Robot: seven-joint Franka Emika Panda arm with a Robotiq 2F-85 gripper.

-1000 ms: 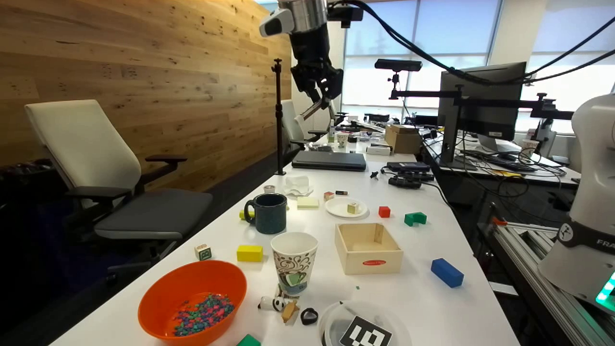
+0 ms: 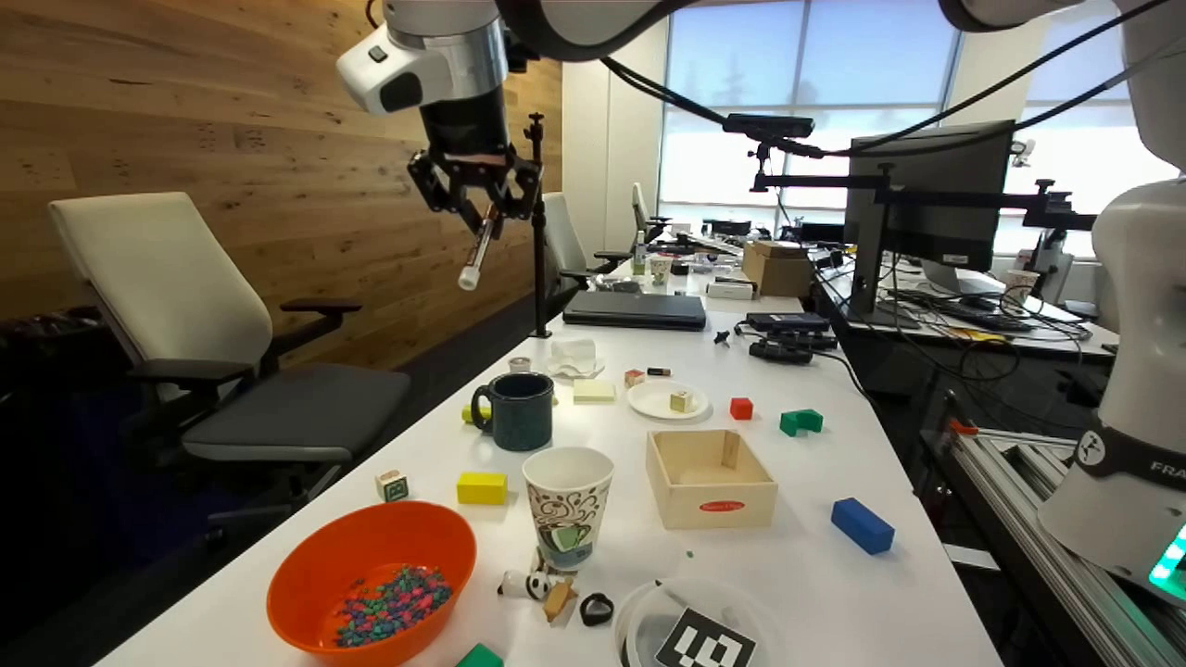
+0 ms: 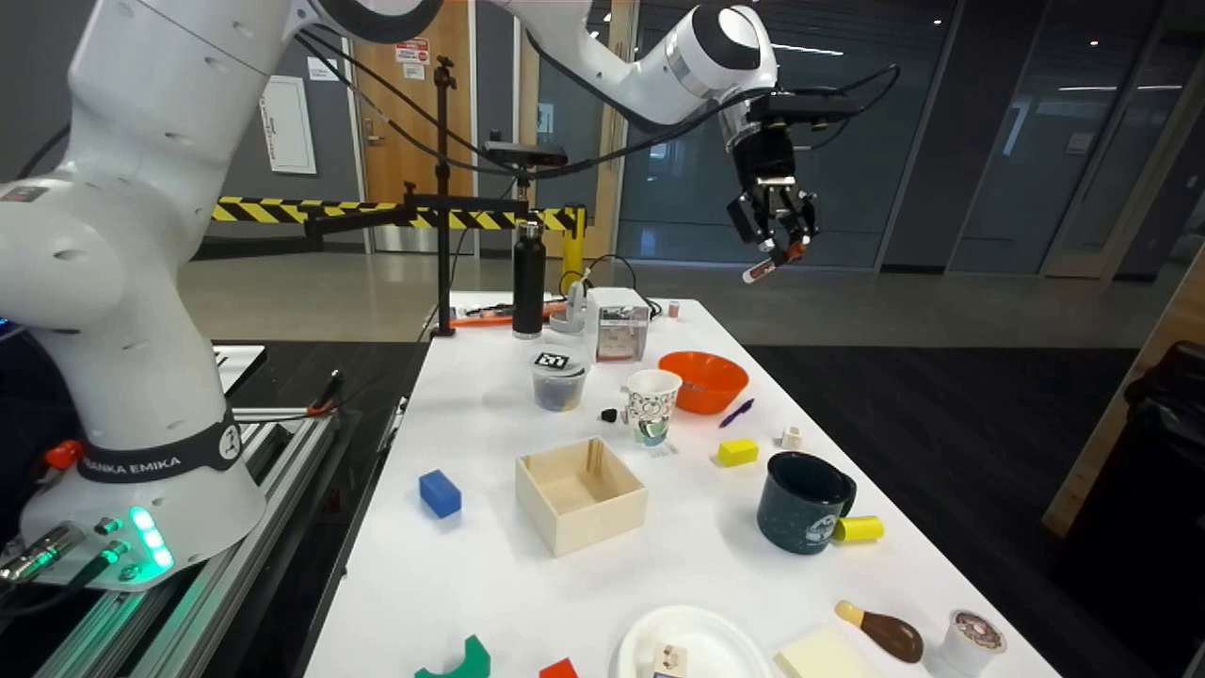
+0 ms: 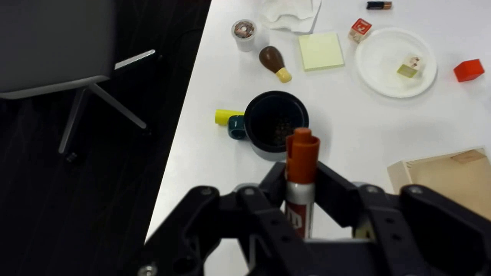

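Note:
High over the table, my gripper [image 2: 483, 213] is shut on a marker [image 4: 301, 184] with an orange-brown cap and a white, red-labelled barrel. In exterior view 1 the marker slants down to its white end, clear of everything below. In the wrist view the cap points up the picture, between the two fingers, and overlaps the near rim of a dark green mug [image 4: 276, 120] on the table. The mug stands upright, with small dark bits visible inside it. From exterior view 2 the gripper [image 3: 779, 250] hangs well above the tabletop, the marker tilted in its hold.
A paper cup [image 2: 567, 506], an orange bowl [image 2: 445, 545] of small coloured pieces and an open wooden box [image 2: 723, 513] stand on the table. Around them lie a yellow block [image 2: 481, 489], a blue block [image 2: 863, 526] and a white plate [image 2: 698, 413]. Bare tabletop separates the box and blue block.
My gripper has moved to the left in exterior view 1 and a little lower, carrying the marker along. The objects on the table have stayed in place.

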